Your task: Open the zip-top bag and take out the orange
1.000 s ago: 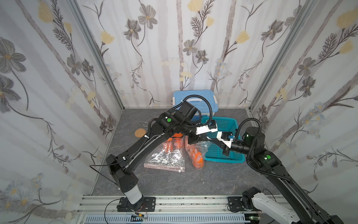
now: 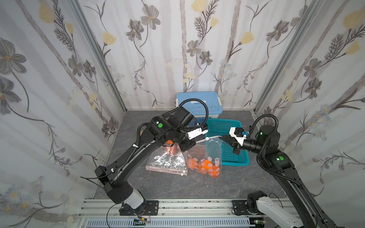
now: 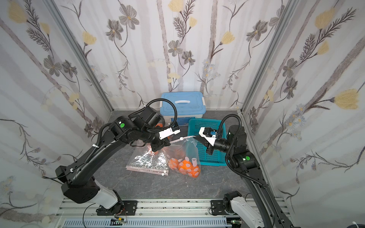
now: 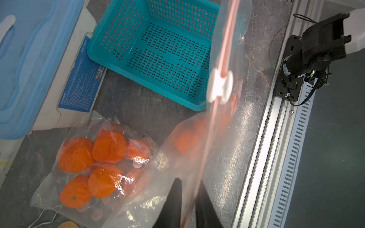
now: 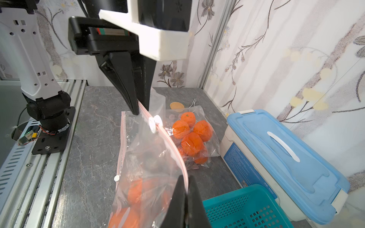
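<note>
A clear zip-top bag with white dots and several oranges at its bottom hangs by its pink zip edge between my grippers. The white slider sits partway along that edge, clear of both grippers' tips. My right gripper is shut on the zip edge at one end. At the other, my left gripper has the strip running between its narrowly spaced fingers; whether they pinch it, I cannot tell. Nor can I tell if the mouth is parted. The top views hide the left fingertips.
An empty teal basket stands behind and right of the hanging bag. At the back is a box with a blue lid. Another clear bag of oranges lies on the left of the table. The front table strip is clear.
My left gripper has moved left, away from the right one. The right gripper has shifted slightly right. The bag has spread wider between them.
</note>
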